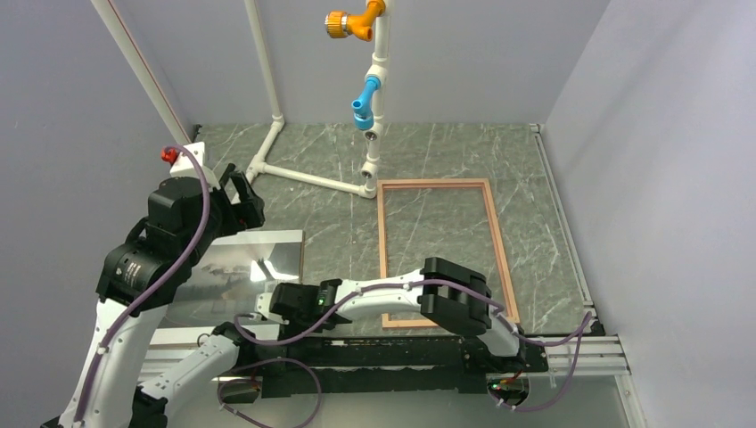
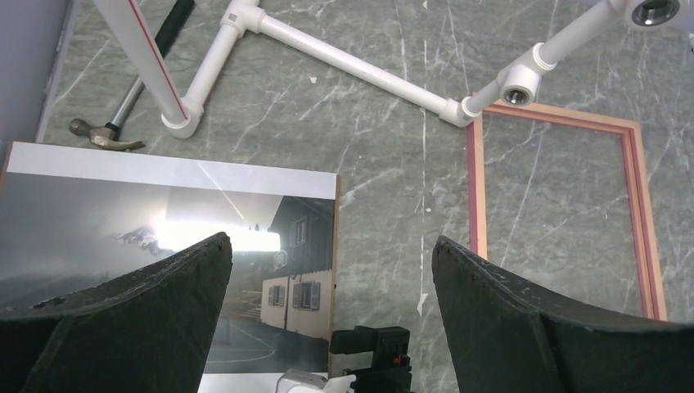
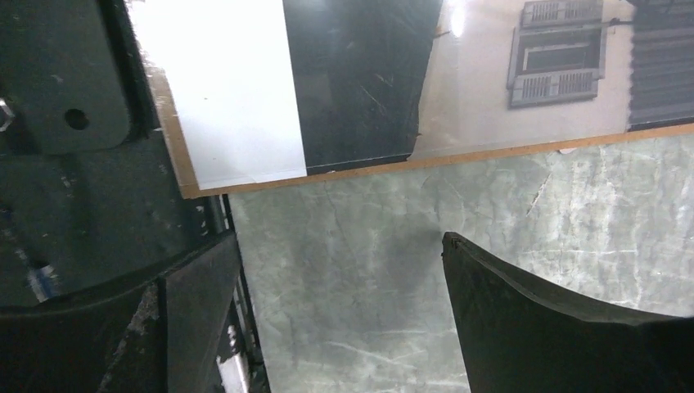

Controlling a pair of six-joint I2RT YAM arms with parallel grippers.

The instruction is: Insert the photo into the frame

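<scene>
The photo (image 2: 106, 217), a grey picture with white borders on a brown-edged board, lies flat on the table at the left. High over it my left gripper stands open, nothing between its fingers. In the right wrist view my right gripper is open too, just off the photo's (image 3: 352, 82) edge near its white-bordered corner, without holding it. The empty wooden frame (image 1: 488, 214) lies on the table at the right; the right arm covers part of its front in the top view.
White pipes (image 1: 308, 178) run along the back and rise between photo and frame. A hammer (image 2: 123, 110) lies behind the photo at the left. Bare table (image 1: 343, 241) shows between photo and frame.
</scene>
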